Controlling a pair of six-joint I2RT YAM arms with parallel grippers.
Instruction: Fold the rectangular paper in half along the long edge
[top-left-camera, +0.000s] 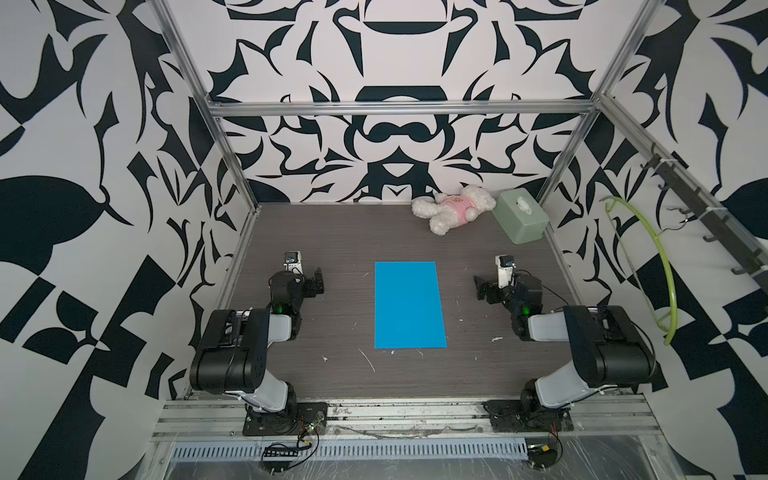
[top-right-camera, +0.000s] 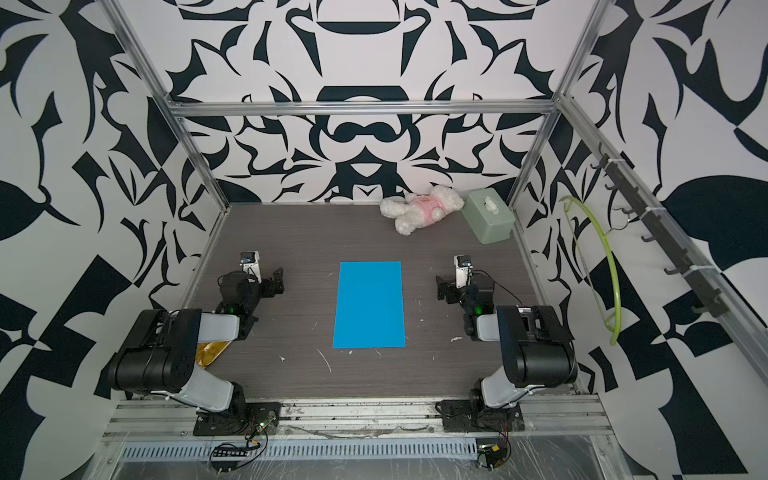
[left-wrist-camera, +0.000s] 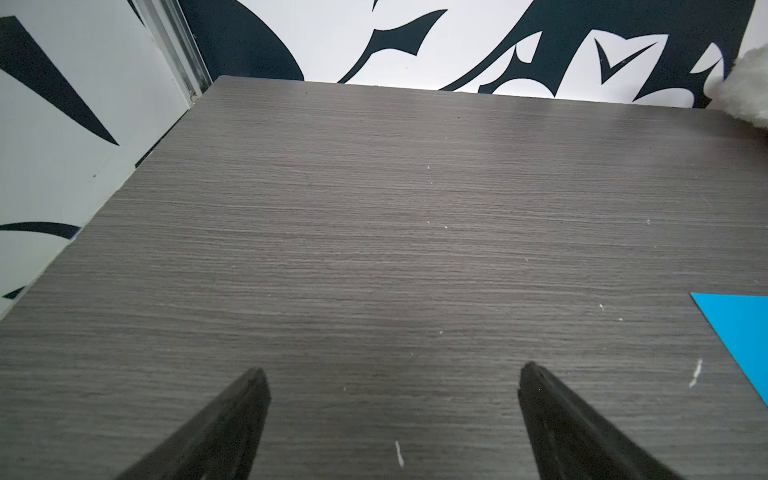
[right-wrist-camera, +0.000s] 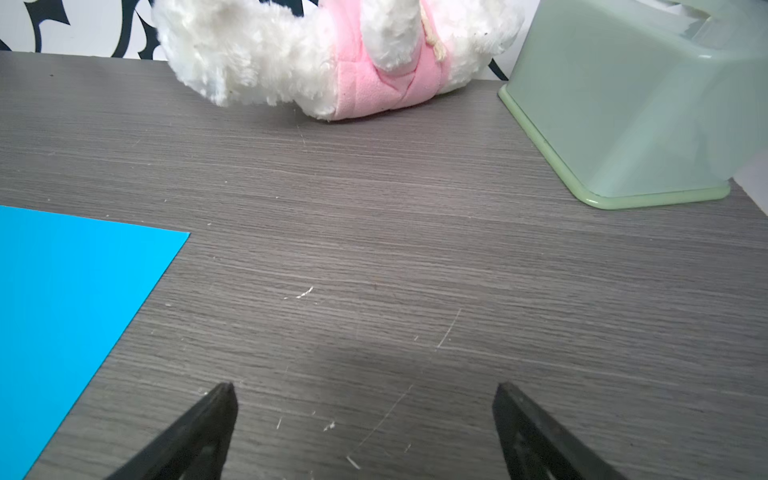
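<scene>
A blue rectangular sheet of paper (top-left-camera: 409, 305) lies flat and unfolded in the middle of the table, its longer sides running front to back. To its left my left gripper is open above bare table, its two dark fingers wide apart. One corner of the paper (left-wrist-camera: 740, 332) shows at the right side of the left wrist view. On the other side, my right gripper is also open with nothing between its fingers. The paper's far right corner (right-wrist-camera: 96, 272) appears at the left of the right wrist view. Neither gripper touches the sheet.
A white plush toy in pink (top-left-camera: 457, 209) lies at the back of the table, beside a pale green tissue box (top-left-camera: 521, 217) in the back right corner. Something golden (top-right-camera: 211, 353) sits partly hidden by the left arm. Bare table surrounds the paper.
</scene>
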